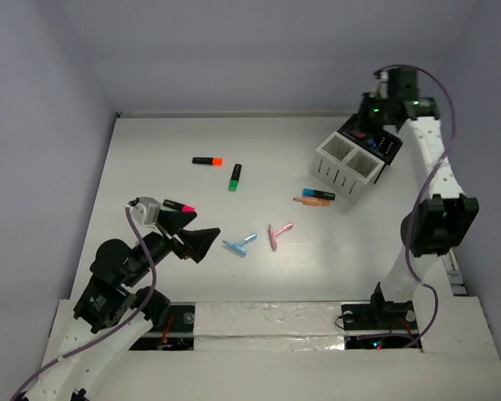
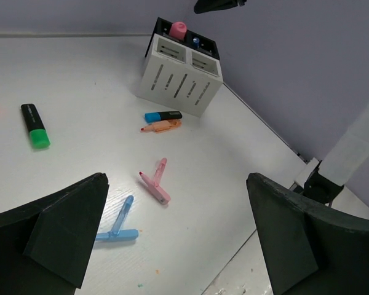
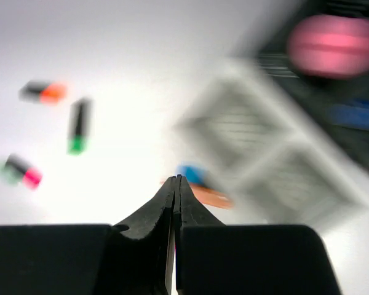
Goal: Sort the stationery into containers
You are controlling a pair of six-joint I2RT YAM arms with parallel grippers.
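At the back right stands an organizer (image 1: 344,174) with white front compartments and a black back part. A pink object (image 2: 178,31) and a blue object (image 2: 196,42) sit in the black part. My right gripper is over it, fingertips together, with no object clearly visible between them. My left gripper is open and empty above the table's left side. Markers lie loose: black-orange (image 1: 207,161), black-green (image 1: 235,177), black-pink (image 1: 179,205) by the left gripper, and black-blue (image 1: 319,194). An orange pen (image 2: 161,126) lies beside the last.
Mid-table lie a blue T-shaped item (image 1: 240,245) and a pink T-shaped item (image 1: 278,235). A pale green object (image 3: 3,171) rests beside the black-pink marker. The back centre and right front of the table are clear. Walls stand behind and at the sides.
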